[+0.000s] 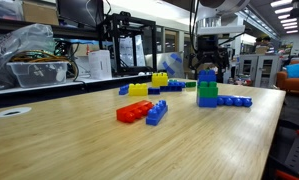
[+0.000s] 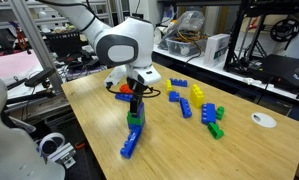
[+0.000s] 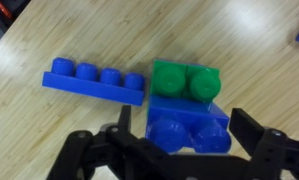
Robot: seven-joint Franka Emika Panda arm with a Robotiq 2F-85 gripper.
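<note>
A stack of blue and green bricks stands on the table: a green brick (image 1: pixel 207 91) in its middle, a blue brick (image 1: pixel 206 76) on top and blue at its base. From above, the top blue brick (image 3: pixel 188 130) shows two large studs, with two green studs exposed behind it. My gripper is open over the stack, one fingertip on either side of the top brick. Whether the fingers touch it cannot be told. A long blue brick (image 3: pixel 93 82) extends sideways beside the stack; both side views show this long brick (image 2: pixel 131 142).
Red bricks (image 1: pixel 134 111) and a blue brick (image 1: pixel 157 113) lie nearby. Yellow bricks (image 2: pixel 197 96) and several blue and green ones are scattered farther back. A plastic bin (image 1: pixel 38 74) stands behind the table. Much of the wooden tabletop (image 1: pixel 69 140) is clear.
</note>
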